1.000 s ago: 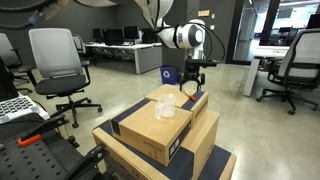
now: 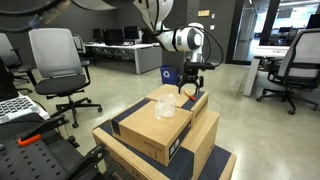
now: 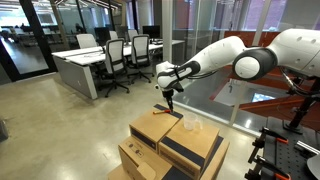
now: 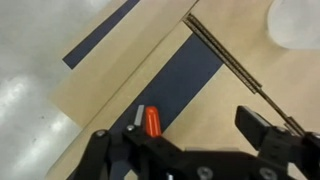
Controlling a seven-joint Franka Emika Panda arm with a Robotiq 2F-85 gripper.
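A red object with a pale end (image 4: 152, 122) lies on the cardboard boxes, over a dark blue strip. In the wrist view it shows right beside the left finger, whose body hides its lower part. My gripper is open, its black fingers wide apart, and no object sits in the middle of the gap. From exterior view 1, the gripper (image 2: 190, 83) hangs just above the far end of the boxes, close over the red object (image 2: 192, 97). Whether they touch is unclear. A clear container (image 2: 165, 107) stands nearer the camera on the box top.
The cardboard boxes (image 3: 196, 141) form a stepped platform with gaps and edges between them. Part of a pale round container (image 4: 296, 22) enters the wrist view at upper right. Office chairs (image 2: 62, 75) stand on open floor well away from the boxes.
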